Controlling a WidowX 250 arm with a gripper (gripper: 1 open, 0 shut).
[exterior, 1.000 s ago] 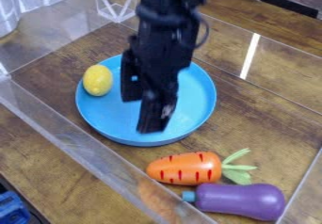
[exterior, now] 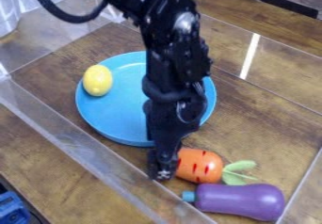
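My black gripper [exterior: 164, 162] reaches down at the front edge of a blue plate [exterior: 111, 110], its fingertips low over the left part of an orange toy carrot [exterior: 204, 167], which they partly hide. The fingers are open; whether they touch the carrot is unclear. A purple toy eggplant [exterior: 239, 200] lies in front of the carrot. A yellow oval object [exterior: 98, 80] sits on the plate's left side.
The wooden surface [exterior: 265, 105] is clear to the right. A transparent wall crosses the lower left, and a small blue object [exterior: 10, 209] is at the bottom left corner.
My gripper has descended from above the plate toward the front, down onto the carrot's left part, now covering some of it. The plate and other toys look unmoved, but the carrot has rolled slightly.
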